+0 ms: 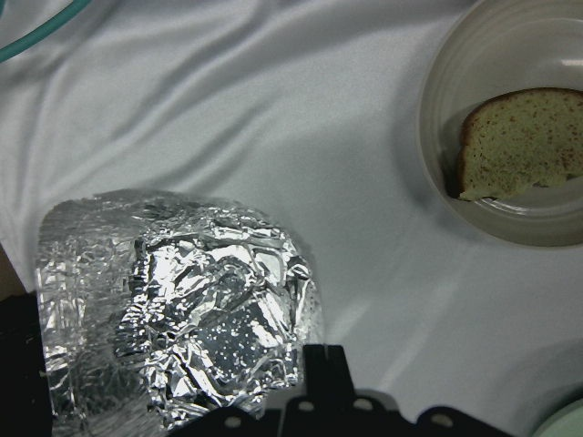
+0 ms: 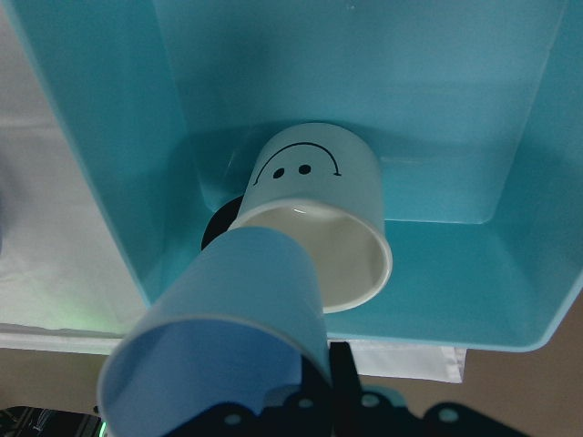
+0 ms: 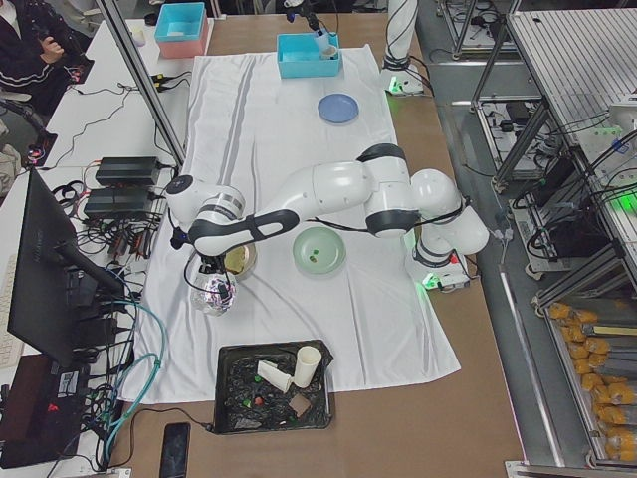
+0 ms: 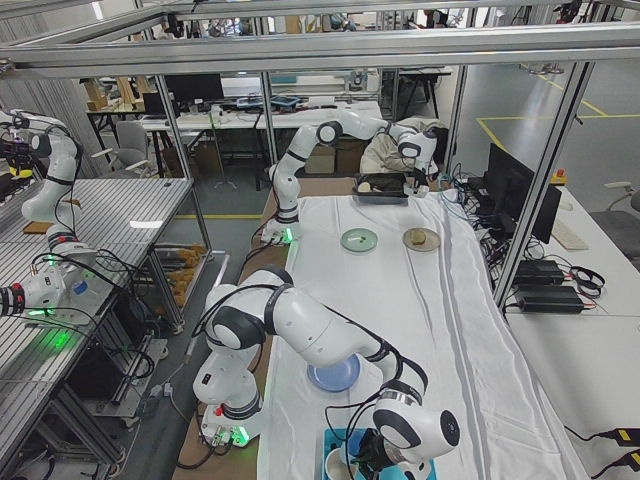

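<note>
My left gripper hangs above a crumpled foil-covered item point(image 1: 209, 319), its fingertips close together; whether anything is between them is unclear. Beside it a bread slice point(image 1: 519, 146) lies on a plate point(image 1: 442, 73). My right gripper is shut on a blue-looking paper cup point(image 2: 219, 282), held tilted over the blue bin point(image 2: 474, 137). Inside the bin is a white cup point(image 2: 310, 164) with a drawn face, directly under the held cup.
A green plate point(image 3: 319, 250) and a blue plate point(image 3: 338, 109) lie on the white cloth. A black tray point(image 3: 239, 388) with cups stands at the near end.
</note>
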